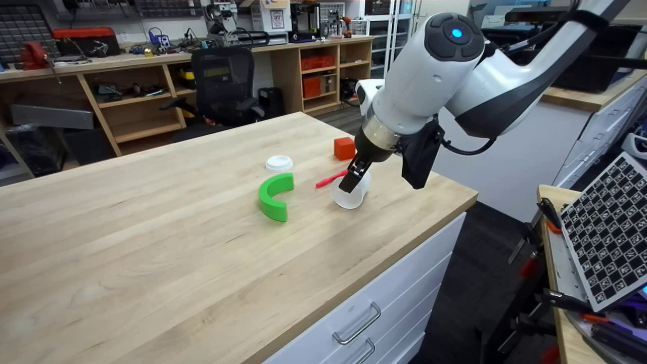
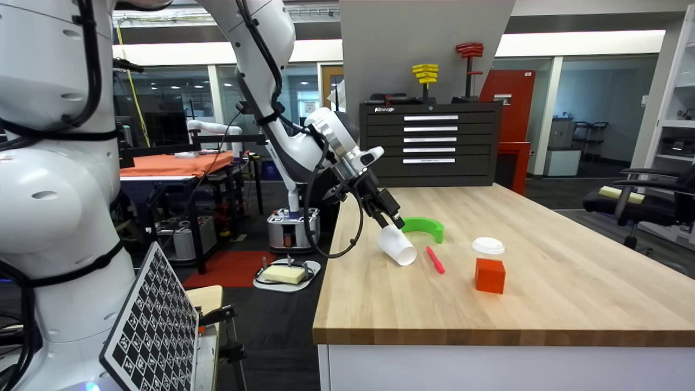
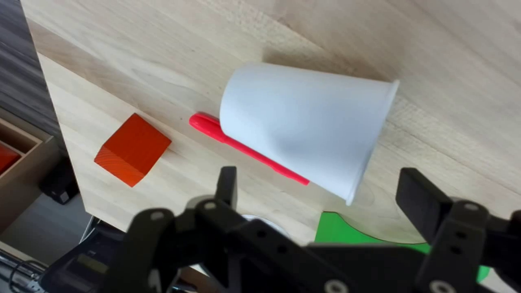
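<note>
A white cup (image 3: 303, 122) lies on its side on the wooden table, its open end towards the right in the wrist view. Along its lower edge there rests a red pen-like stick (image 3: 244, 149), partly covered by the cup. My gripper (image 1: 349, 182) is open over the cup in exterior view 1. In the wrist view the fingers of the gripper stand wide apart with nothing held between them. A white lid (image 2: 488, 245) lies flat on the table, past the stick from the cup.
An orange-red block (image 2: 490, 276) sits near the lid. A green arc-shaped piece (image 1: 274, 197) lies to the left of the cup in exterior view 1. The table's left and front areas (image 1: 151, 255) are clear there; its right edge is close to the cup.
</note>
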